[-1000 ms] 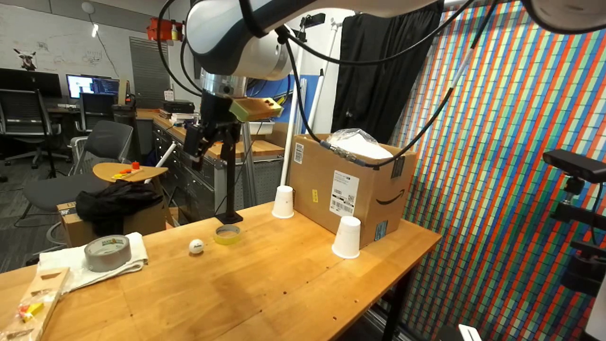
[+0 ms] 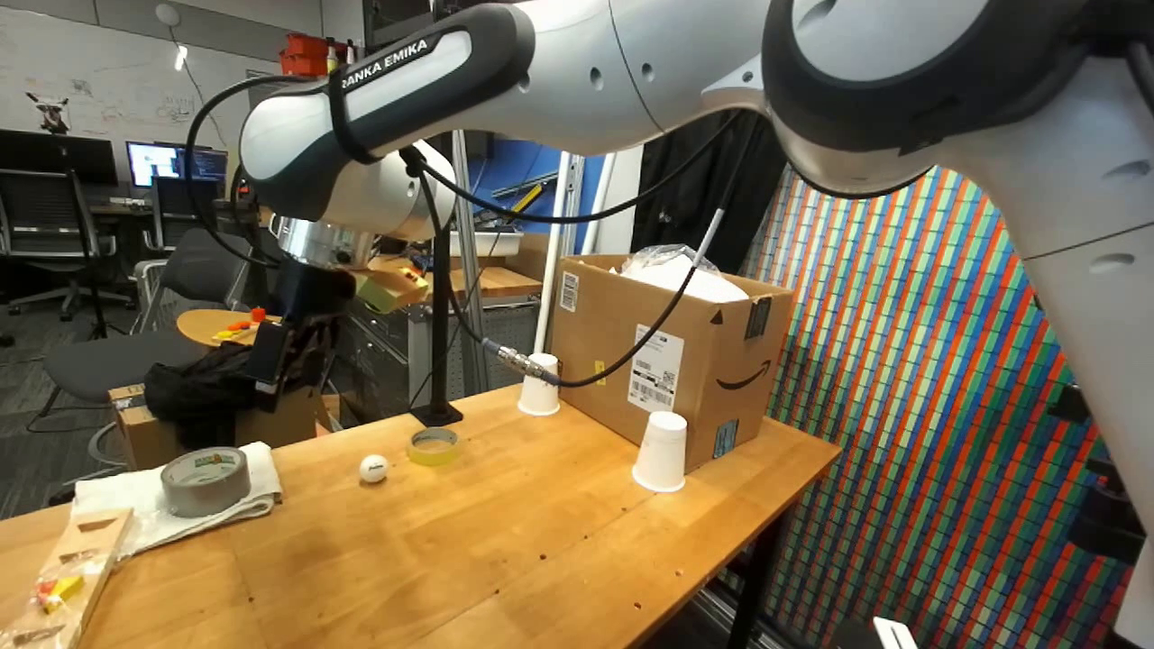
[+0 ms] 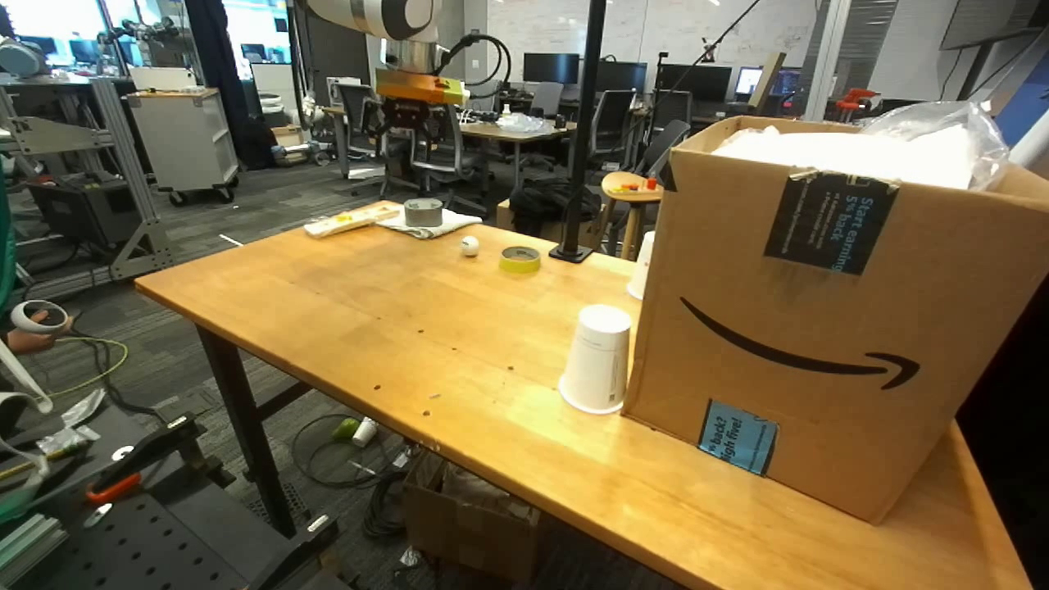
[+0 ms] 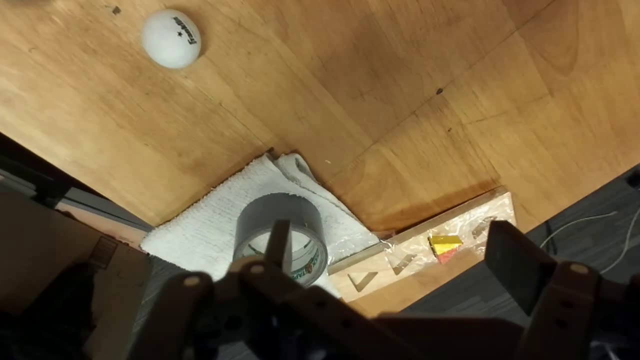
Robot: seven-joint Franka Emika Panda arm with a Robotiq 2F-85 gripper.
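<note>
High over the table's far side, my gripper is open, its two fingers wide apart and nothing between them. A grey duct tape roll (image 4: 279, 213) lies on a folded white towel (image 4: 198, 225); one finger partly covers the roll in the wrist view, though exterior view 1 puts the gripper (image 2: 289, 351) well above it. A white ball (image 4: 171, 39) rests on bare wood. Beside the towel is a wooden board (image 4: 372, 277) with cutouts, holding a yellow and red piece (image 4: 444, 246) under clear wrap.
A yellow tape roll (image 3: 519, 260) lies near a black post (image 2: 438, 415). Two upturned white cups, one in front (image 3: 597, 359) and one behind (image 2: 538, 386), stand by a large cardboard box (image 2: 606, 346). The middle of the table (image 3: 393, 315) is clear.
My arm has swung left and lower in exterior view 1, bringing the gripper closer to the towel and grey roll. The objects on the table have not moved.
</note>
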